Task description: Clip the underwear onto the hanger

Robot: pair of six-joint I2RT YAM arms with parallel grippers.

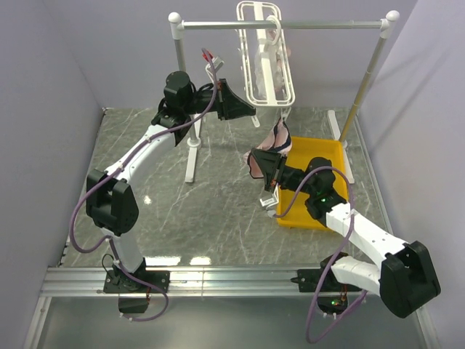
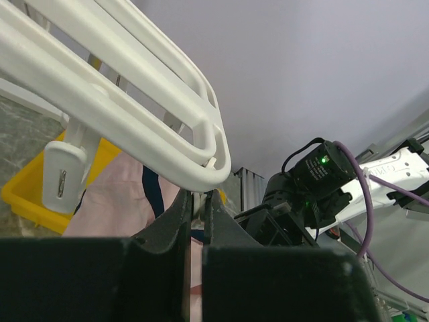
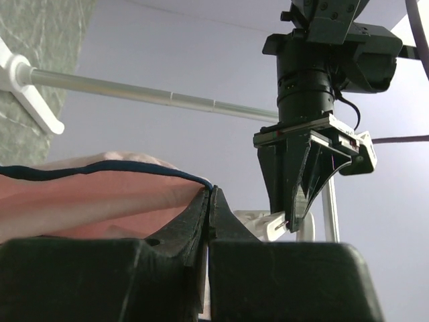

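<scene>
The white clip hanger (image 1: 269, 94) hangs from the rack's top bar. In the left wrist view my left gripper is shut on the rim of the hanger frame (image 2: 167, 147). The pink underwear with dark trim (image 1: 269, 153) hangs below the hanger. My right gripper (image 1: 267, 169) is at its lower part; in the right wrist view its fingers (image 3: 181, 235) are shut at the navy edge of the pink cloth (image 3: 100, 201). Whether the cloth is between them is hard to tell.
A yellow bin (image 1: 312, 218) lies on the grey floor under the hanger, to the right. The rack's bar (image 1: 327, 25) and posts surround the work. The left part of the floor is clear.
</scene>
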